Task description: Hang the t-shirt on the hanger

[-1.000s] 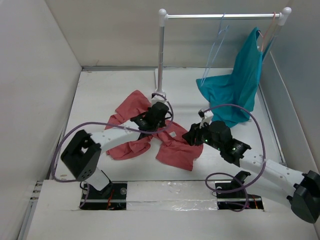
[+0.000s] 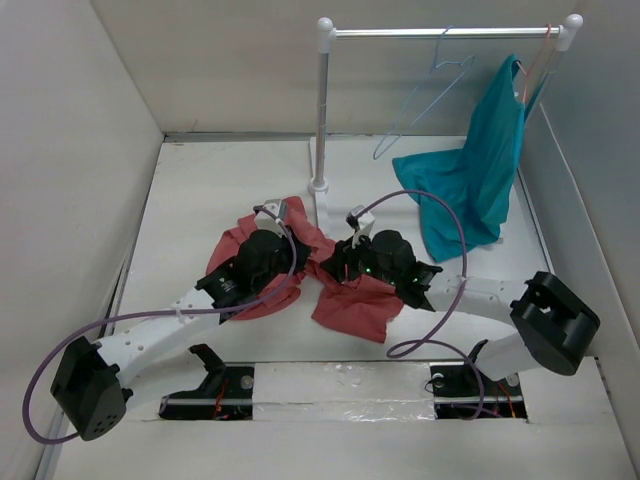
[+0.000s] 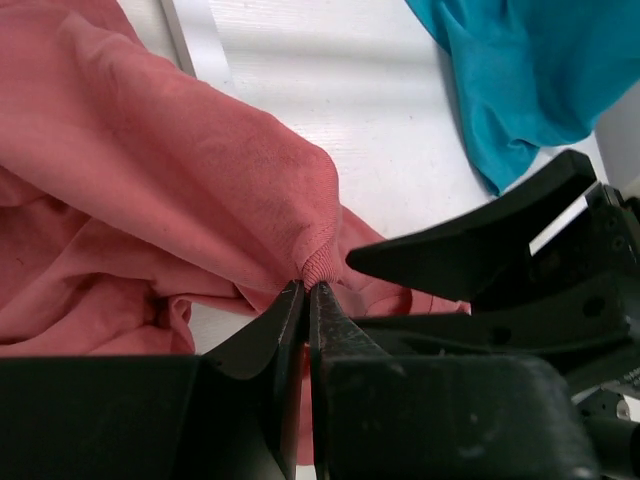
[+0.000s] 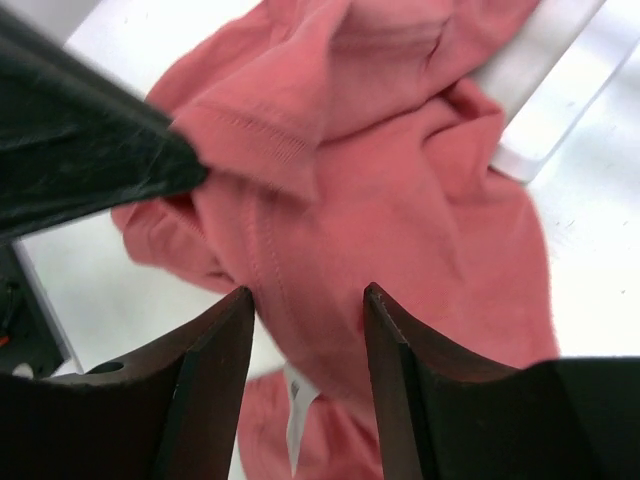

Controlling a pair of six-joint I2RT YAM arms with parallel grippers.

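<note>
The red t-shirt (image 2: 355,310) lies rumpled on the white floor below the rail. My left gripper is shut on a folded hem of the shirt, which rises from the fingertips. Just to its right, my right gripper stands open over the red fabric, a fold of it behind and between the fingers; contact is unclear. A blue hanger (image 2: 425,105) hangs on the rail at the back.
The white rail (image 2: 445,32) stands on an upright with a foot beside the shirt. A teal garment (image 2: 480,175) hangs at the right, partly on the floor. Floor at the left is clear.
The left arm has drawn toward the front left with the shirt's fold. The right arm has moved left, close to the left gripper. The blue hanger has swung.
</note>
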